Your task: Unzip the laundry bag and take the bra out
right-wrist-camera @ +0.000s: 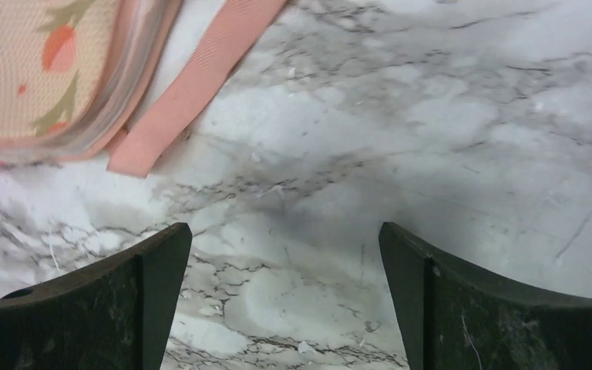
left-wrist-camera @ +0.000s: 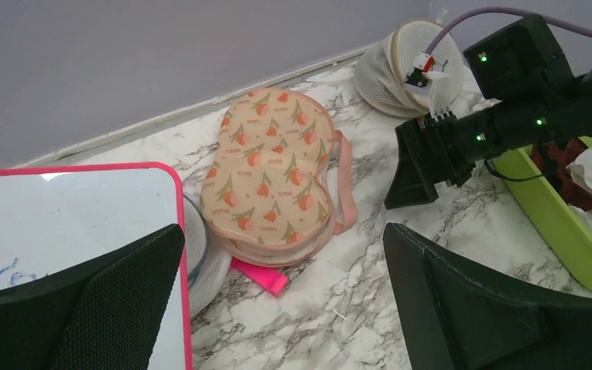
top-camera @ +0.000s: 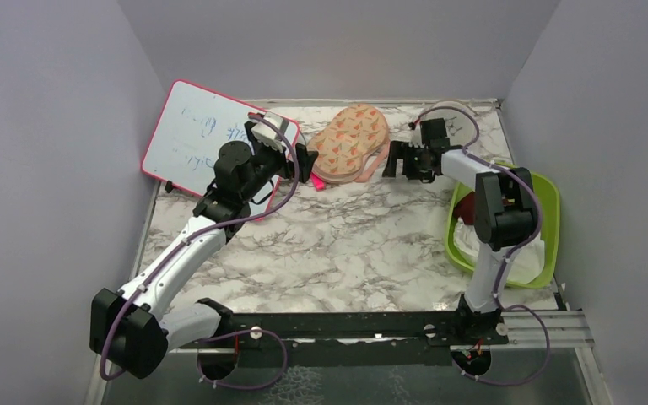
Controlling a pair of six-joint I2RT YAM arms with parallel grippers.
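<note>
A peach fruit-printed zipped bag (top-camera: 346,139) lies at the back middle with a pink strap (right-wrist-camera: 193,89) along its right side and a bright pink item (left-wrist-camera: 258,275) under its front edge. My right gripper (top-camera: 396,156) is open and low over bare marble just right of the bag and strap. My left gripper (top-camera: 299,164) hangs open higher up, at the bag's left by the whiteboard; nothing is between its fingers. No bra can be told apart.
A whiteboard (top-camera: 186,135) lies at back left. A white mesh bag (left-wrist-camera: 378,77) stands at back right. A green tub (top-camera: 548,228) with cloths is on the right. The front middle of the marble table is clear.
</note>
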